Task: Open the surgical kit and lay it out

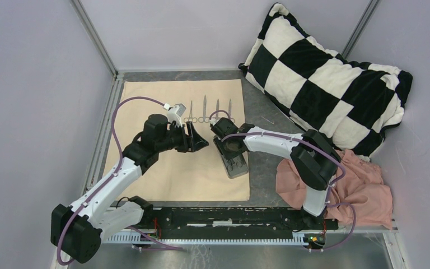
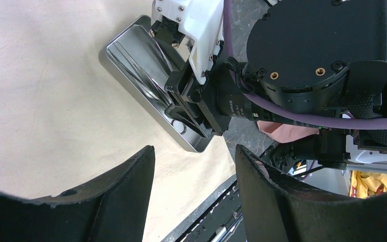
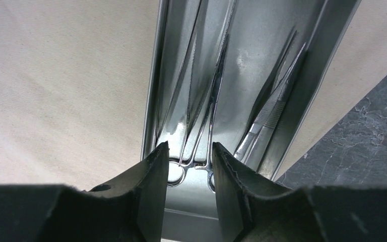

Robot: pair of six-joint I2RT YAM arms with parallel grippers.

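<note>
A steel tray (image 1: 238, 171) holding several instruments lies on the beige cloth (image 1: 173, 179). My right gripper is down inside the tray, part open over scissor-type ring handles (image 3: 176, 179) and thin shafts; whether it touches them is unclear. Tweezers (image 3: 269, 113) lie along the tray's right side. My left gripper stands open left of the tray, nothing between its fingers. In the top view, several instruments (image 1: 204, 103) lie in a row upright across the cloth's upper part.
A checkered cushion (image 1: 313, 67) fills the back right. Pink cloth (image 1: 364, 190) lies at the front right. Grey tabletop (image 1: 263, 190) shows around the beige cloth, whose left and lower areas are clear.
</note>
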